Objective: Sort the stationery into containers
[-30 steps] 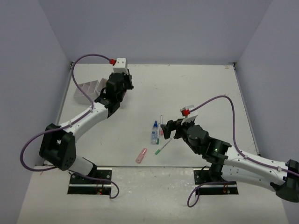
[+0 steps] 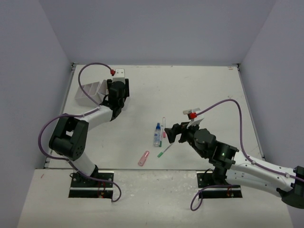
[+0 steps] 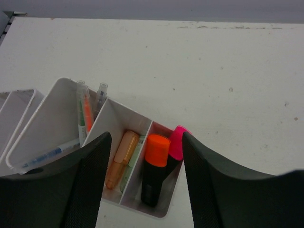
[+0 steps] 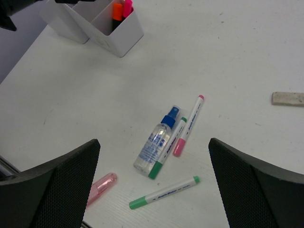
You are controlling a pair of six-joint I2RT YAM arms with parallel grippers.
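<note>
My left gripper is open above the white container (image 3: 124, 205), with nothing held between its fingers. Below it, an orange-capped highlighter (image 3: 157, 150) and a pink-capped highlighter (image 3: 176, 141) stand in the right compartment. The middle compartment holds an orange item (image 3: 122, 156) and a green one. Over the table, my right gripper is open and empty. Under it lie a blue-capped spray bottle (image 4: 154, 147), a green-capped marker (image 4: 167, 148), a pink-capped marker (image 4: 189, 124), a second green-capped marker (image 4: 165, 192) and a pink item (image 4: 101, 186).
Another white container (image 2: 90, 91) stands at the far left, beside the one under my left gripper. A grey-white block (image 4: 288, 99) lies to the right in the right wrist view. Much of the table's middle and far right is bare.
My left arm has shifted slightly left and lower over the container, and its gripper now looks spread wider. The right arm has barely moved. The items on the table lie where they were.
</note>
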